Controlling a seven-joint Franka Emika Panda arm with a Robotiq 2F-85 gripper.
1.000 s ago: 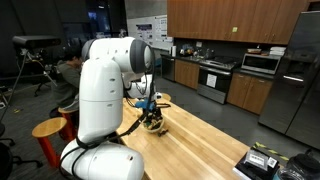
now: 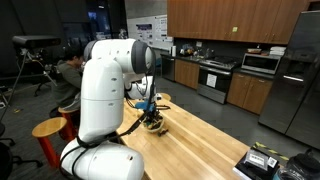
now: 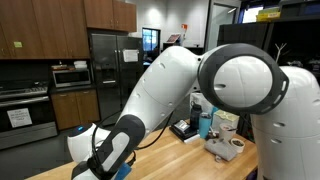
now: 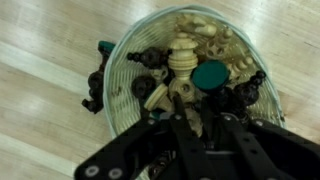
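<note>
A round pale woven basket (image 4: 124, 92) holds light and dark wooden chess pieces in the wrist view. Among them are a stacked pale piece (image 4: 183, 58) and a dark piece with a green felt base (image 4: 210, 75). My gripper reaches into the basket over the lower middle of the heap. Pale wood shows close to its fingertips, but the dark parts blend with the dark pieces, so any grip is unclear. In exterior view 1 the gripper (image 2: 150, 113) points down at the basket (image 2: 154, 127) on the table.
One dark piece (image 4: 97, 82) lies on the table outside the basket, left of its rim. Bare tabletop (image 2: 195, 145) stretches to the right in exterior view 1. A black device (image 2: 257, 163) sits at the table's near right. A person (image 2: 138, 92) is behind the arm.
The arm and basket look nearly the same over the last second; any shift at the gripper is too small to make out.
</note>
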